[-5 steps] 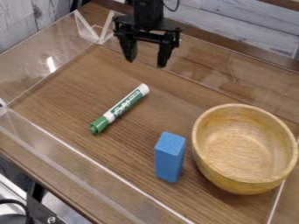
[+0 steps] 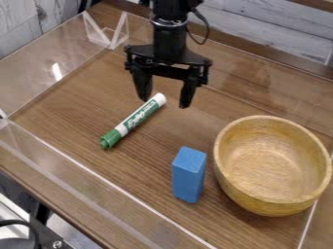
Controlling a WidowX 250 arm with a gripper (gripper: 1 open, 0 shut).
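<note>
My black gripper [image 2: 164,89] hangs in the upper middle, fingers spread open with nothing between them. Below it, slightly left, a green and white tube [image 2: 132,121] lies diagonally on the wooden surface. A blue block [image 2: 189,173] is at the lower middle, and a large tan bowl [image 2: 271,166] sits to its right.
The wooden surface [image 2: 85,102] is clear at left and upper right. Pale walls [image 2: 33,34] border it at the back and left, and a transparent edge runs along the lower left.
My gripper has come forward and down in the view, closer to the green and white tube. The tube, block and bowl have not moved.
</note>
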